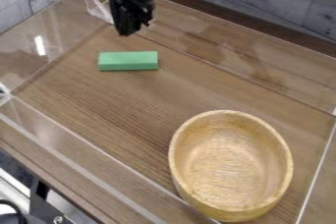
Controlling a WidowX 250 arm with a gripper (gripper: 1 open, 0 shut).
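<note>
My dark gripper (pixel 129 17) is at the top, above and behind a flat green block (pixel 128 60) that lies on the wooden table. Whether its fingers are open or shut is hard to tell.
A large pale yellow bowl (pixel 230 164) stands at the lower right of the wooden table. The middle and upper right of the table are clear. The table's left edge shows at the upper and lower left.
</note>
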